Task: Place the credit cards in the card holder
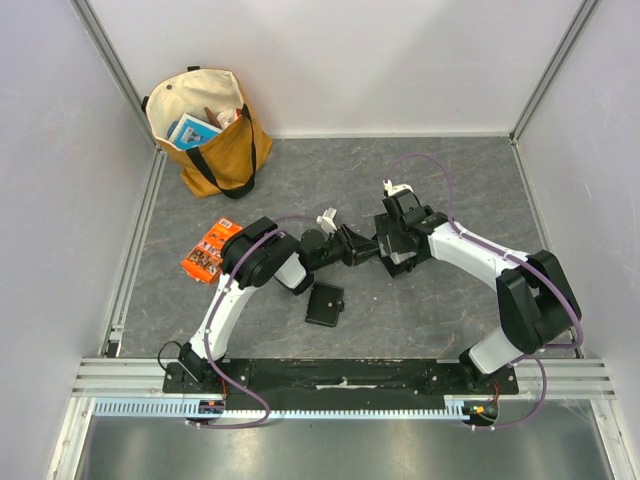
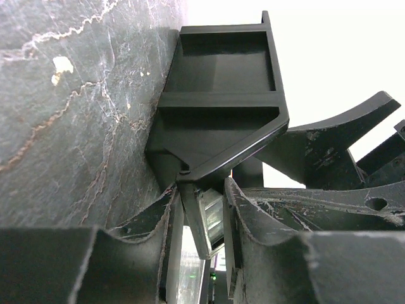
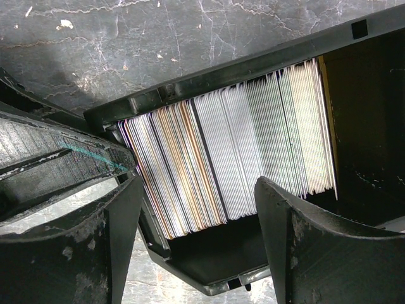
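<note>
The black card holder (image 1: pixel 395 262) sits right of centre, packed with rows of cards (image 3: pixel 228 152) in the right wrist view. My left gripper is at the holder's left end, fingers either side of its corner (image 2: pixel 205 183); whether they grip it is unclear. The left gripper's fingertip also shows at the holder's edge in the right wrist view. My right gripper hovers open over the holder and its cards, nothing visible between its fingers.
A black flat object (image 1: pixel 325 305) lies in front, an orange packet (image 1: pixel 210 250) at left, a yellow bag (image 1: pixel 205 140) at back left. The back of the table is clear except for the yellow bag at left.
</note>
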